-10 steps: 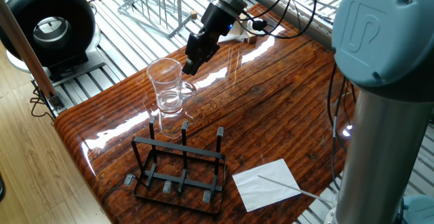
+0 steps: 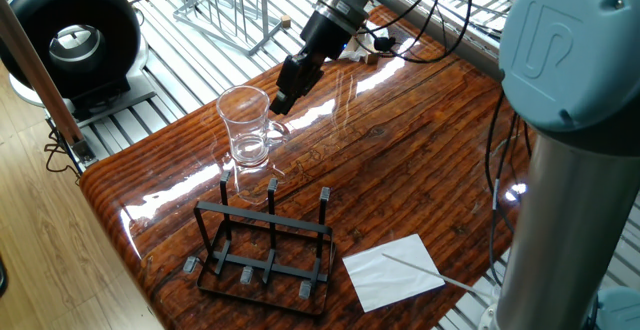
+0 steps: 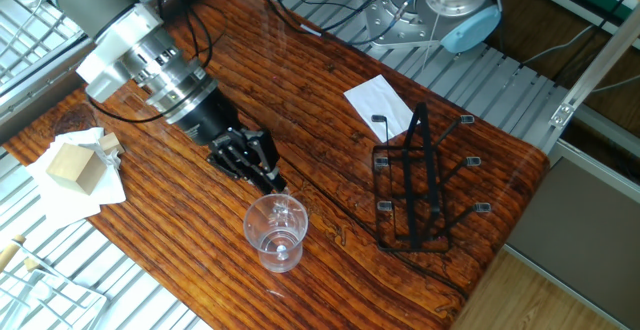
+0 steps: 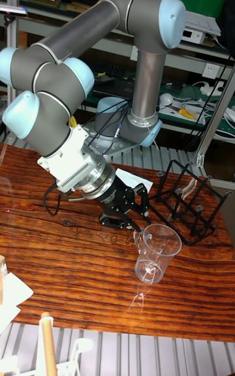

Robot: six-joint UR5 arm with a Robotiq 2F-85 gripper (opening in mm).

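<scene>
A clear glass mug (image 2: 246, 127) stands upright on the glossy wooden table, its handle (image 4: 138, 239) towards my gripper (image 4: 141, 226). In exterior view 3 the black fingers are spread apart just behind and above the handle, with nothing visibly held between them. Exterior view 2 has the gripper (image 3: 273, 182) close to the rim of the mug (image 3: 277, 232); whether it touches the glass cannot be told. A black wire rack (image 2: 262, 262) with upright prongs stands apart from the mug, nearer the table's other end.
White paper (image 2: 392, 272) lies beside the rack. Wooden blocks (image 3: 76, 168) rest on another white sheet at the table's far end. Cables hang along my arm. Bare tabletop separates the mug from the rack.
My gripper has shifted very slightly to the right and down in exterior view 1, staying near the mug. Mug and rack have not moved.
</scene>
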